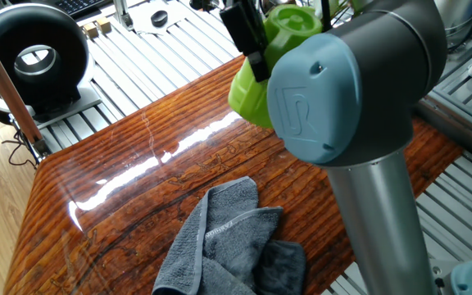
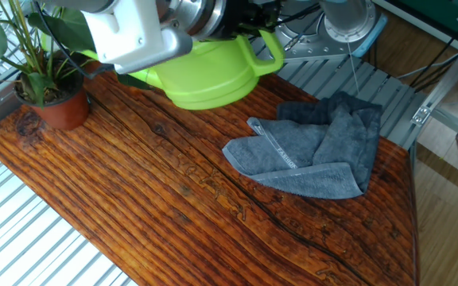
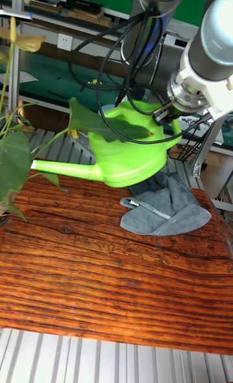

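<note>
A lime-green watering can [image 2: 209, 75] hangs above the wooden table, my gripper [image 3: 164, 115] shut on it at the handle side. The fingertips are small and partly hidden by cables and the can. In exterior view 3 the can's long spout [image 3: 69, 169] points left, its tip among the leaves of a potted plant [image 2: 46, 75]. The plant stands in a brown pot [image 2: 64, 110] at the table's edge. In exterior view 1 my arm's blue-capped joint [image 1: 314, 98] covers part of the can.
A crumpled grey towel [image 2: 308, 151] lies on the table [image 2: 173, 191], near the edge away from the plant. Loose black cables [image 3: 103, 72] loop around the arm. The table's middle is bare. A black ring-shaped device [image 1: 35, 61] stands off the table.
</note>
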